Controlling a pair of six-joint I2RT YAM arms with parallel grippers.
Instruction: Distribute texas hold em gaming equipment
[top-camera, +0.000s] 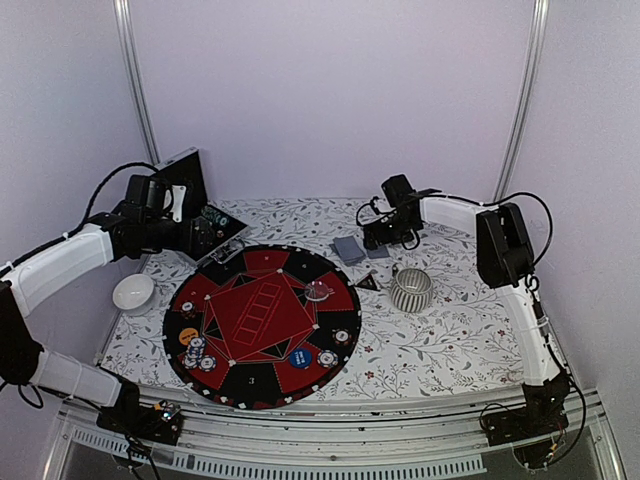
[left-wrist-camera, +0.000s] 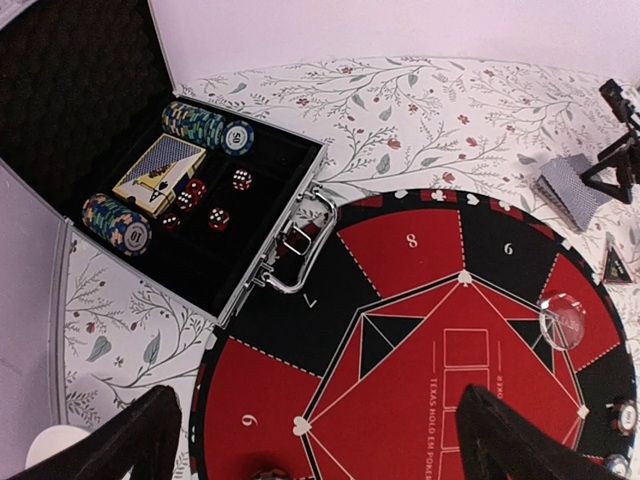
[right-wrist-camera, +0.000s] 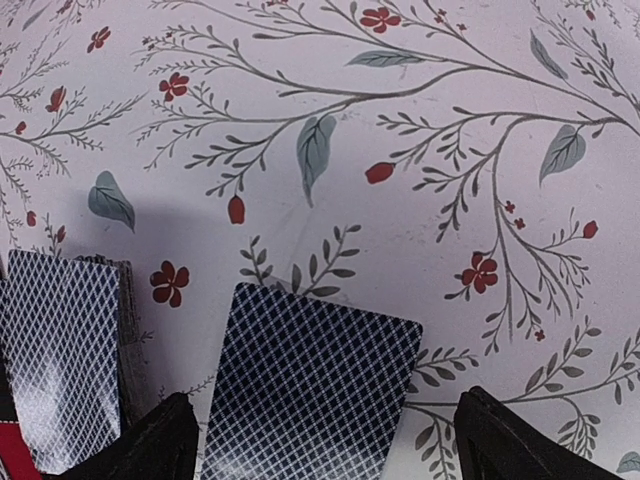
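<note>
A single dark patterned card (right-wrist-camera: 305, 385) lies flat on the table, and my right gripper is above it, open, with the card showing between its fingers. To the left of that card is a thicker stack of cards (right-wrist-camera: 65, 350), also seen as a deck (top-camera: 348, 250) at the back of the round poker mat (top-camera: 262, 262). At the back left, my left gripper hangs open and empty in front of an open black case (left-wrist-camera: 270, 170). Inside the case are chips (left-wrist-camera: 205, 130), a boxed card pack (left-wrist-camera: 160, 175) and red dice (left-wrist-camera: 218, 218).
A striped pot (top-camera: 411, 290) stands front right of the cards. Chips (top-camera: 196, 350), a blue disc (top-camera: 300, 357) and a clear round piece (top-camera: 317, 291) rest on the mat. A white bowl (top-camera: 133, 292) is at left. The right table area is clear.
</note>
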